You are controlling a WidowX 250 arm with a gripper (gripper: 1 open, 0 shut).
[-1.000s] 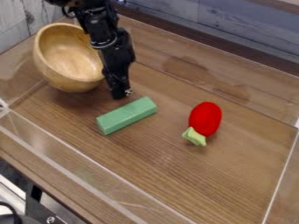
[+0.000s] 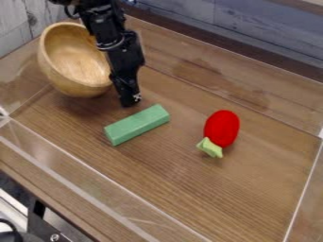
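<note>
A black gripper (image 2: 127, 97) reaches down from the top left, its tip low at the right side of a wooden bowl (image 2: 60, 61). It looks shut; whether anything is between its fingers is hard to see. A green block (image 2: 136, 125) lies just below it on the table. To the right lies a red oval object (image 2: 222, 127) with a pale green piece (image 2: 210, 147) at its lower end.
The wooden table (image 2: 214, 198) is clear at the front and at the back right. The bowl sits near the left edge, beside a raised border.
The gripper has shifted very slightly to the left. The objects on the table have not visibly moved.
</note>
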